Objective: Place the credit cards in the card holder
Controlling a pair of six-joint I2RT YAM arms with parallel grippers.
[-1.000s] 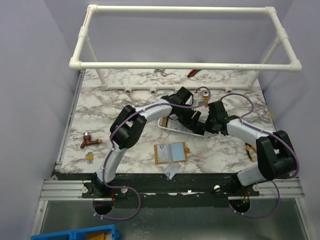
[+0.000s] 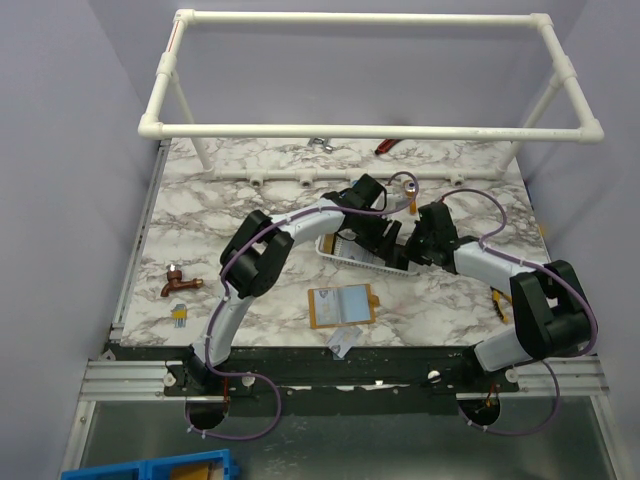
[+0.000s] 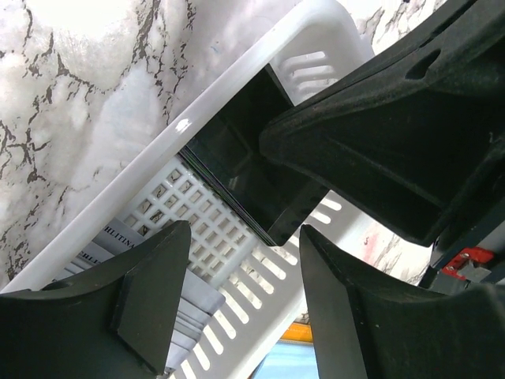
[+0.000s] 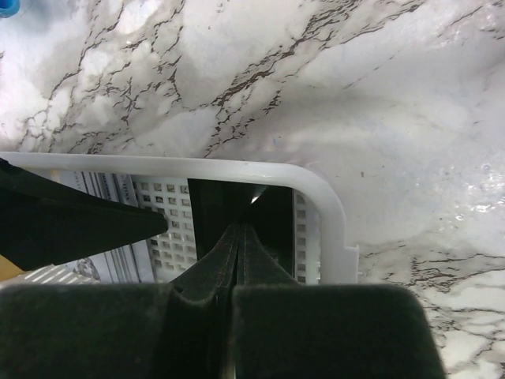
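Black cards [image 3: 237, 162] lie stacked at one end of a white basket [image 3: 150, 162], outside my right gripper's fingers. My right gripper is shut with nothing between its fingertips, which are over the top black card; whether they touch it, I cannot tell. Over the same basket, my left gripper stands open and empty, its fingers apart above the basket's grid floor. Grey cards [image 3: 197, 292] lie in the basket too, partly hidden by a left finger. What looks like the card holder [image 2: 342, 307] lies open on the table in front of the basket.
A pale card [image 2: 345, 340] lies at the table's front edge. A brown tap [image 2: 180, 281] is on the left. A white pipe frame [image 2: 370, 131] spans the back. Both arms crowd around the basket; the marble left of the holder is clear.
The left gripper stays open.
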